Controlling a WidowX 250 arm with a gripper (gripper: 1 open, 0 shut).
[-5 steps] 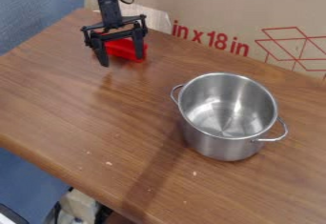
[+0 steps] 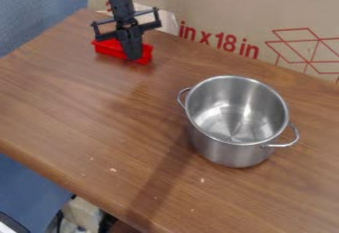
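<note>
The black gripper (image 2: 130, 51) reaches down from the top left over a red object (image 2: 109, 49) at the back left of the wooden table (image 2: 93, 118). Its fingertips are low, right at the red object and partly in front of it; whether anything is between them is hard to tell at this size. A large steel pot (image 2: 236, 120) with two side handles stands on the right half of the table.
A white board (image 2: 239, 24) with printed red lettering stands behind the table's back edge. The middle and front left of the table are clear. A blue surface shows beyond the left edges.
Over the last second the gripper has shifted slightly and changed its angle at the red object, whose visible part now lies more to the left of the fingers. The pot is unmoved.
</note>
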